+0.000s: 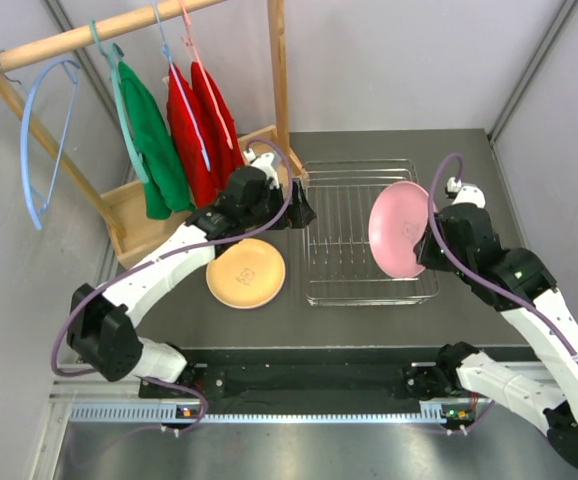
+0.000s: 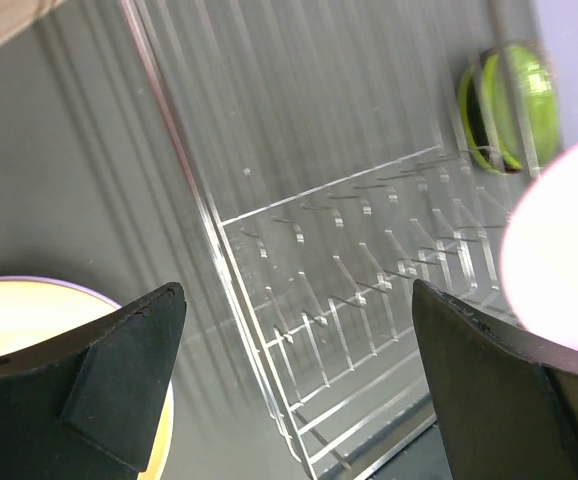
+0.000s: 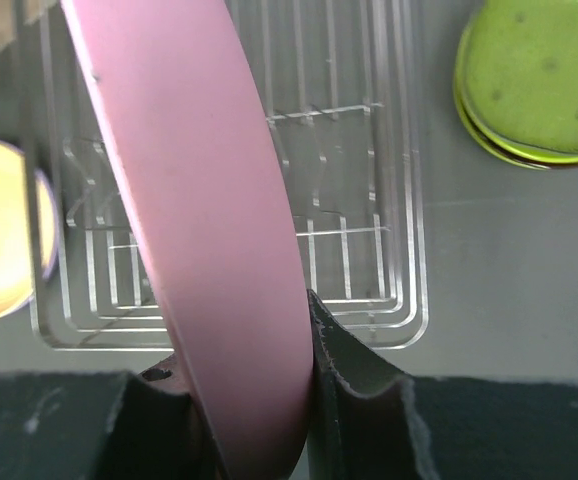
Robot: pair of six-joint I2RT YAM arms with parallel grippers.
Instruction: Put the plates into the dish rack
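Observation:
A pink plate (image 1: 402,230) is held tilted on edge over the right side of the wire dish rack (image 1: 334,298), with my right gripper (image 1: 427,250) shut on its rim. The plate (image 3: 199,200) rises between the right fingers and covers much of the rack in the right wrist view. Whether its lower edge touches the wires, I cannot tell. At the rack's left rail, my left gripper (image 1: 307,212) stands open and empty. The yellow plate (image 1: 246,273) lies flat left of the rack. Green plates (image 3: 534,85) lie stacked right of the rack, hidden by my right arm from above.
A wooden clothes stand (image 1: 119,210) with red and green garments occupies the back left. Bare counter (image 1: 299,325) shows in front of the rack. Side walls close in the workspace.

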